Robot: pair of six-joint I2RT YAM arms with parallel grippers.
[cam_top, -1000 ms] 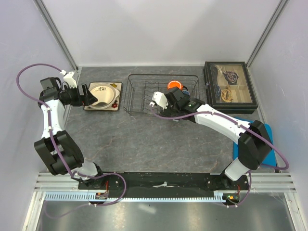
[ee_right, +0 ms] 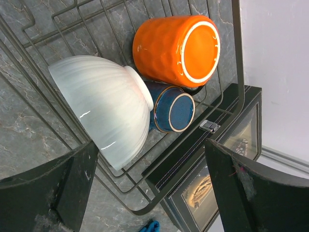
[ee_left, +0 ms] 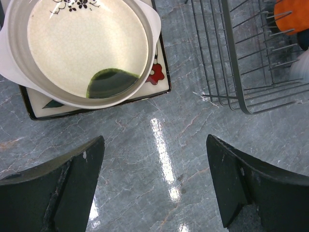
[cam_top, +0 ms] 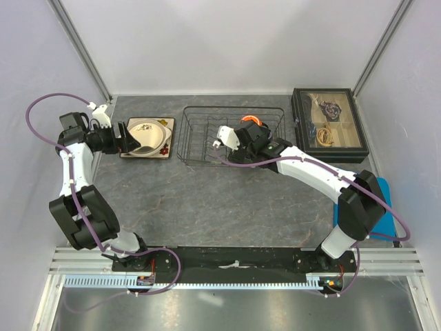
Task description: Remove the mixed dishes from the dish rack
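Note:
In the right wrist view a white bowl (ee_right: 104,101) lies tilted on its side in the wire dish rack (ee_right: 145,198). Against its foot sits a dark blue cup (ee_right: 174,108), with an orange cup (ee_right: 176,48) behind. My right gripper stands open over the rack, its left finger close to the bowl's rim; I cannot tell whether they touch. A cream pot or dish (ee_left: 87,43) with side handles rests on a patterned tray (ee_left: 159,82) at the left. Open and empty, my left gripper hangs beside that tray, over bare counter in its wrist view.
A black glass-topped box (cam_top: 329,124) stands right of the rack. A blue mat (cam_top: 382,214) lies at the right edge, partly behind the right arm. The counter's middle front (cam_top: 200,207) is clear.
My right gripper has shifted slightly up and to the right over the rack, covering more of the cups in the top view. The left arm looks almost still.

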